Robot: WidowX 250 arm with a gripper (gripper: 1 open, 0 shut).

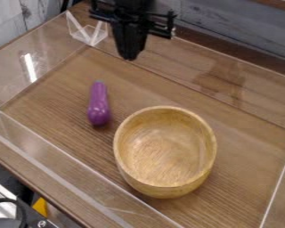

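My dark gripper (131, 46) hangs from the top of the camera view, over the back part of the wooden surface. Its fingertips look close together, with nothing seen between them. A purple elongated object (99, 105), which looks like an eggplant, lies on the left middle, well in front of the gripper. An empty round tan bowl (164, 174) sits at the lower middle right, right of and in front of the purple object.
The wooden surface (234, 89) is clear on the right and around the middle. Transparent side walls edge the left. Dark cables and a small yellow part (39, 205) are at the bottom left corner.
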